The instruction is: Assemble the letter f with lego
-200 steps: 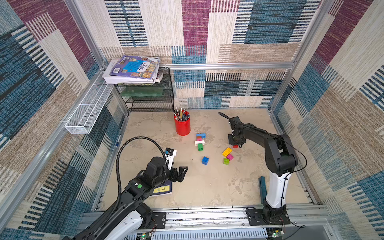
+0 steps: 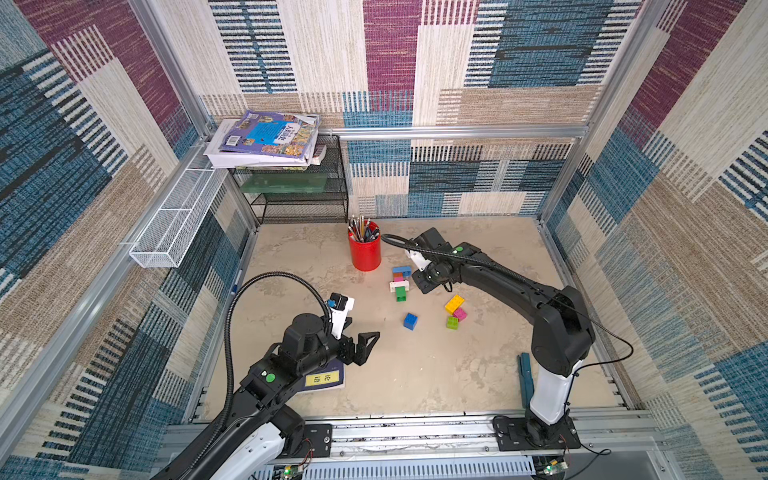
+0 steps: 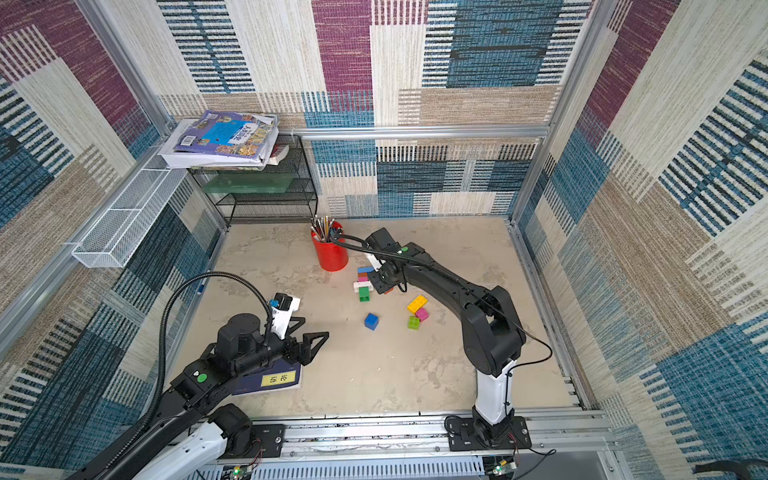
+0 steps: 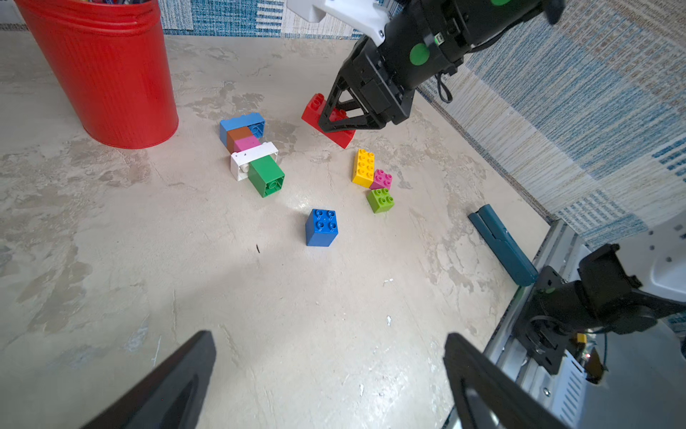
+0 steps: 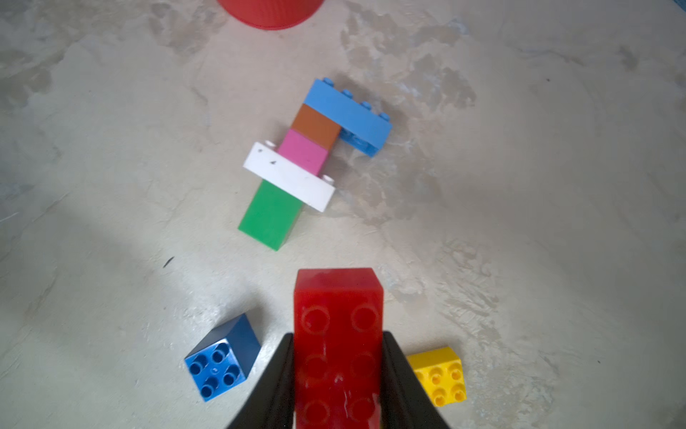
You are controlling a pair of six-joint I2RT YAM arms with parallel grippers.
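Observation:
A row of joined-looking bricks lies mid-table: light blue (image 5: pixel 346 114), brown (image 5: pixel 315 126), pink (image 5: pixel 302 151), white (image 5: pixel 288 176) and green (image 5: pixel 270 214), with blue and white crosswise. My right gripper is shut on a red brick (image 5: pixel 338 307), held above the table to the right of the row. My left gripper (image 2: pixel 359 345) stands open over the near left, empty. A dark blue brick (image 5: pixel 222 357) lies apart nearer the front; yellow (image 4: pixel 363 168), magenta (image 4: pixel 381 179) and lime (image 4: pixel 380 200) bricks lie together to the right.
A red pencil cup (image 2: pixel 365 253) stands behind the row. A booklet (image 2: pixel 324 376) lies under my left arm, and a teal stapler-like object (image 2: pixel 525 379) at front right. The left middle of the table is clear.
My right gripper has lifted the red brick and moved left toward the coloured row. The left arm has shifted slightly right.

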